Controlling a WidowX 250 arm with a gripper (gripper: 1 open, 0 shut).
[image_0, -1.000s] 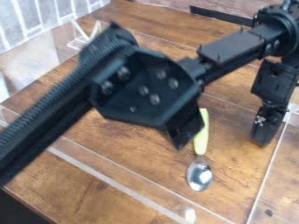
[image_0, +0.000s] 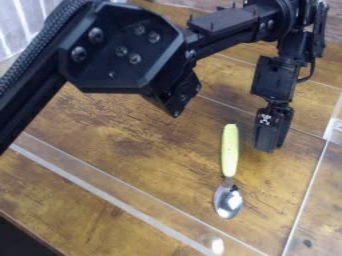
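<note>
A spoon with a pale yellow-green handle (image_0: 229, 150) and a metal bowl (image_0: 229, 199) lies on the wooden table, right of centre. My gripper (image_0: 271, 130) is low over the table to the right of and just above the handle, pointing down; the dark fingers overlap in this view, and I see nothing clearly between them.
The wooden table (image_0: 107, 160) is clear to the left and front. Clear strips cross it, and a white rack (image_0: 16, 25) stands at the back left. My dark arm covers much of the upper left and centre.
The arm has moved up and back in the view, and the gripper has shifted left, from the right edge toward the spoon, and slightly up. The spoon has not moved.
</note>
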